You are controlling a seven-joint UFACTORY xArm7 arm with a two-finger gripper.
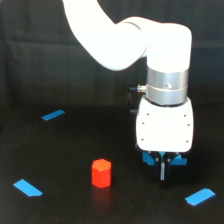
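A red block [101, 173] with a hexagon-like outline stands on the dark table, left of the arm. The blue block [178, 160] lies at the right, largely hidden behind the white hand, with blue showing on both sides of the fingers. My gripper [163, 172] points down right in front of the blue block as this view sees it. Its dark, thin fingers blend into the table, so whether they touch the block or how far apart they stand is unclear.
Blue tape strips mark the table at the back left [53, 115], front left [28, 188] and front right [200, 197]. A dark curtain [60, 60] hangs behind. Open table surrounds the red block.
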